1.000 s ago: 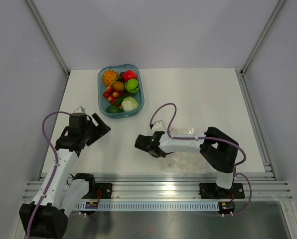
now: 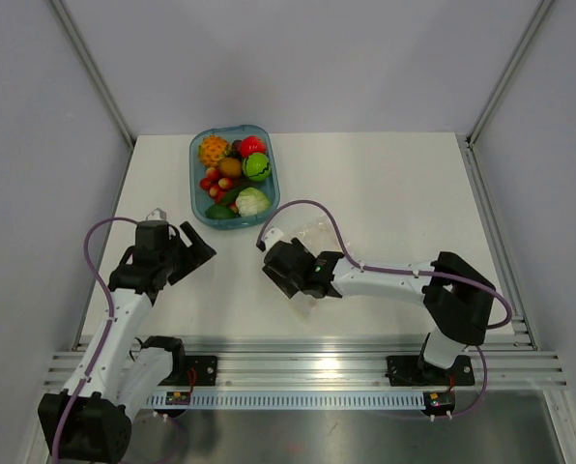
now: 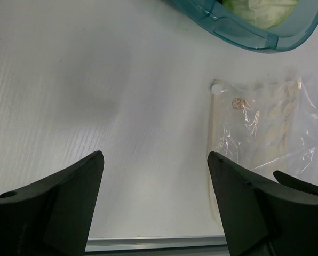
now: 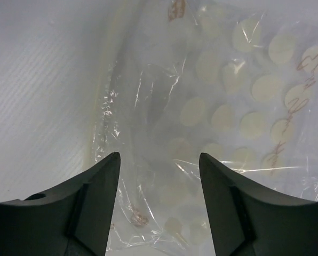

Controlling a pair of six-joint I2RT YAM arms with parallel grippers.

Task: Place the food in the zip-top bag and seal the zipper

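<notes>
The clear zip top bag (image 2: 319, 235) lies flat on the table right of centre, printed with pale dots. Its pale zipper edge (image 3: 213, 138) faces left in the left wrist view. Over the bag, my right gripper is open, with only bag film showing beneath its fingers. My left gripper stands open above bare table, left of the bag. Food fills a blue bin (image 2: 193, 184) at the back left: a cabbage (image 2: 252, 201), a green lettuce (image 2: 257, 166), a red pepper (image 2: 252, 145) and a yellow spiky fruit (image 2: 214, 151), among others.
Bare white table (image 2: 394, 184) stretches across the back right. Between the left gripper and the bag the surface is clear too. A metal rail (image 2: 298, 353) runs along the front edge. The right forearm covers part of the bag from above.
The bag has shifted left and somewhat towards the back. My right gripper has also moved left and its fingers now show spread. The left arm and the bin are unchanged.
</notes>
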